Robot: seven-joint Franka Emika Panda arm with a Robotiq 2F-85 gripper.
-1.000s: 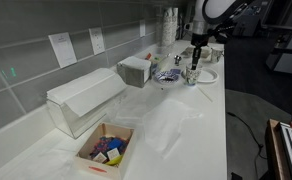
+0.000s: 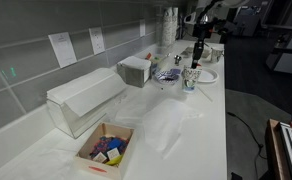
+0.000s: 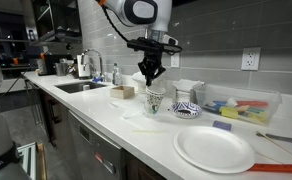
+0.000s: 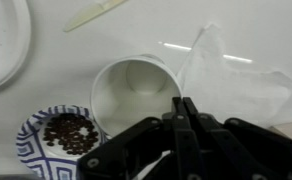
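Observation:
A patterned paper cup (image 3: 155, 102) with a white inside stands upright on the counter. From above, in the wrist view, the inside of the cup (image 4: 136, 92) looks empty. My gripper points down at the cup's rim with its fingers shut together. Whether the thin rim is between the fingertips cannot be made out. Seen from the side, the gripper (image 3: 151, 82) is right at the top of the cup. Beside the cup sits a blue-and-white bowl (image 4: 29, 140) of dark brown beans.
A white plate (image 3: 214, 148) and a pale knife (image 4: 94, 14) lie near the cup. Crumpled clear plastic (image 2: 164, 128) covers part of the counter. A box of coloured items (image 2: 104, 150) stands at the near end, and a clear bin (image 3: 236, 103) stands by the wall.
The arm's upper links have shifted and reach in differently above the cup, while the gripper stays close over it. The cup has moved a little toward the front, while the other objects on the counter look unmoved.

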